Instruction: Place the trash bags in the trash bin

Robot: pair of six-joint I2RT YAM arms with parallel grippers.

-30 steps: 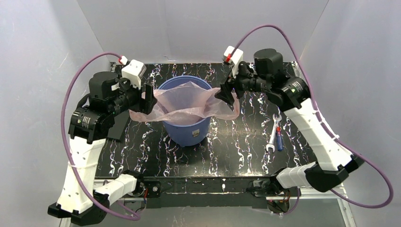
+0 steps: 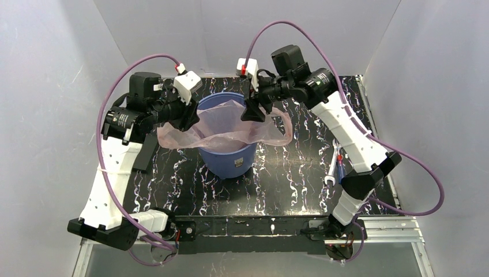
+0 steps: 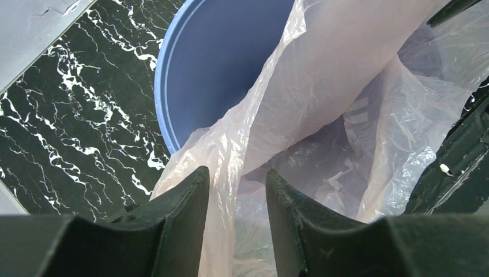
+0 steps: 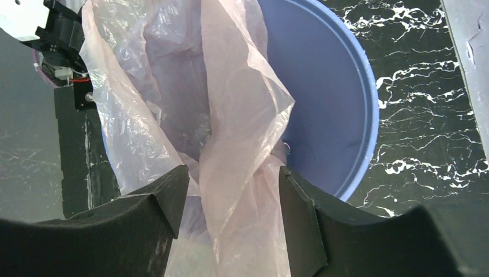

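A blue trash bin (image 2: 228, 167) stands mid-table, a translucent pink bag (image 2: 225, 140) draped over its mouth and hanging out at both sides. My left gripper (image 2: 187, 118) is above the bag's left part; in the left wrist view its open fingers (image 3: 179, 225) have bag film below and between them. My right gripper (image 2: 254, 112) is above the bag's right part, fingers (image 4: 305, 225) apart, with folds of the bag (image 4: 242, 144) below and between them. Whether the film is within either finger's reach is hard to tell.
A wrench (image 2: 331, 170) and a blue-handled tool (image 2: 340, 170) lie at the right of the marble table. A dark slab (image 2: 144, 158) lies at the left. Grey walls enclose the back and sides.
Both grippers have moved inward over the bin, the right one further leftward, the left one rightward. The bag and bin look unchanged.
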